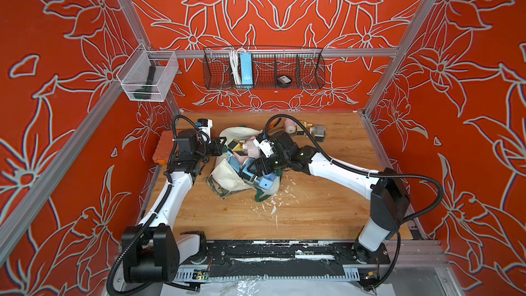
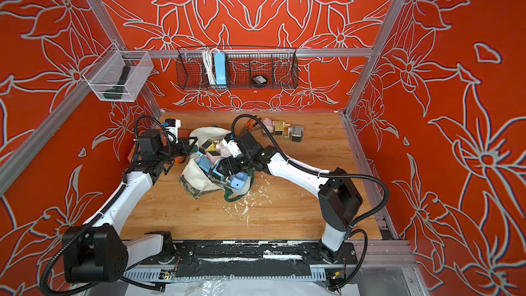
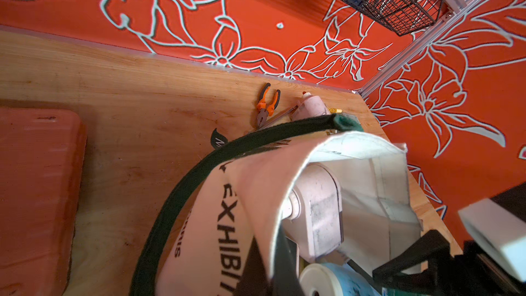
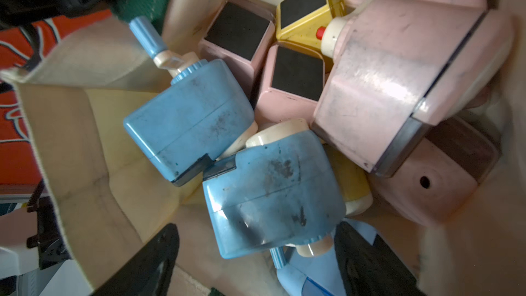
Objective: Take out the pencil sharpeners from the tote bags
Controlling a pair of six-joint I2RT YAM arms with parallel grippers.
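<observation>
An open cream tote bag (image 1: 227,178) with green handles lies mid-table, holding several blue, pink and yellow pencil sharpeners. My left gripper (image 1: 218,145) is at the bag's upper left edge; in its wrist view, bag cloth fills the lower middle, the fingertips closed on its edge. My right gripper is open over the bag's inside, its fingers either side of a blue sharpener (image 4: 274,197). Another blue sharpener (image 4: 186,115) and a large pink one (image 4: 405,71) lie beside it.
An orange case (image 1: 161,148) lies at the left. Pliers (image 3: 263,108) and several sharpeners (image 2: 282,128) stand at the back. Wire baskets hang on the walls. The table's right and front are mostly clear, with white scraps near the bag.
</observation>
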